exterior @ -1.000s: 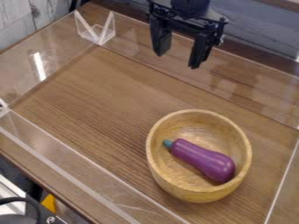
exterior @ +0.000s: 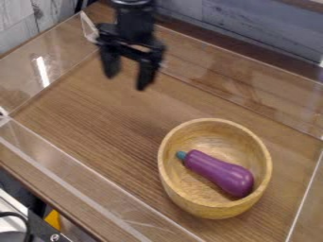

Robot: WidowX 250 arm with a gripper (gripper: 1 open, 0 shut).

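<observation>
A blurred dark gripper (exterior: 135,64) is at the upper middle left, over the wooden table, its fingers pointing down and spread apart. A yellow bowl (exterior: 184,194) in the lower right holds a purple eggplant (exterior: 221,175) with a green stem, well apart from the gripper.
The wooden table (exterior: 89,142) is bare across its middle and left. A wall (exterior: 252,24) runs along the back. Dark cables and a yellow piece lie at the lower left corner.
The gripper has moved left from the upper middle right to the upper middle left and now shows blurred. The bowl and eggplant have stayed in place.
</observation>
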